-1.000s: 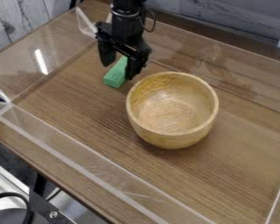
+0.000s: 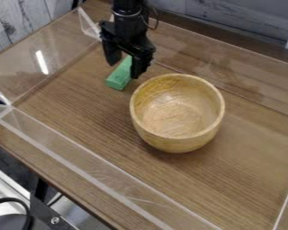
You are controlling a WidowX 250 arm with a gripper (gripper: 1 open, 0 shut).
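A small green object [image 2: 121, 76] lies on the wooden table, just behind and left of a large tan bowl [image 2: 176, 122], which is empty. My black gripper [image 2: 125, 63] hangs from the top of the view over the far end of the green object, its fingers spread open on either side with nothing held between them. Whether the fingertips touch the object is hard to tell.
The wooden table [image 2: 86, 153] is clear in front and to the left, with clear edging along the left and lower sides. A black cable lies at the bottom left corner. Free room is also at the right.
The gripper has shifted slightly over the last second, staying above the green object. The green object and bowl look unmoved.
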